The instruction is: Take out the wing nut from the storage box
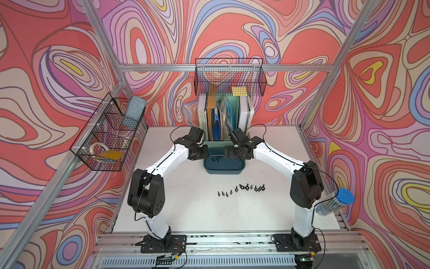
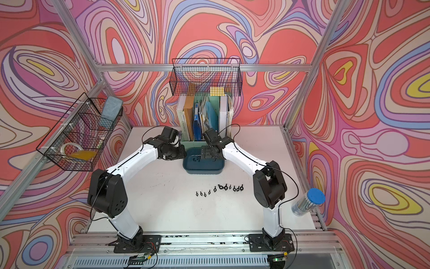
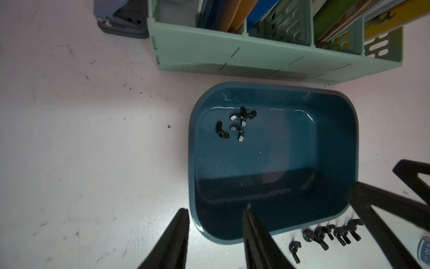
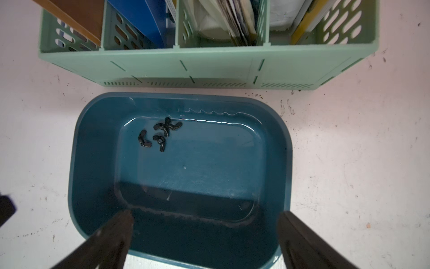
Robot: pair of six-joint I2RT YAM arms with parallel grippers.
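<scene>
The dark blue storage box (image 3: 268, 157) stands on the table, and several black wing nuts (image 3: 237, 130) lie in its far left part. In the right wrist view those wing nuts (image 4: 161, 134) form a small loose cluster. My left gripper is above the box's left side with its fingers part open and nothing between them. Above the box, my right gripper stands wide open and empty. A row of several more wing nuts (image 1: 246, 187) lies on the table in front of the box.
A green file rack (image 4: 215, 67) full of folders stands right behind the box. Both grippers are close together over the box. The table's front left is clear. A blue-lidded jar (image 1: 335, 201) stands at the right edge.
</scene>
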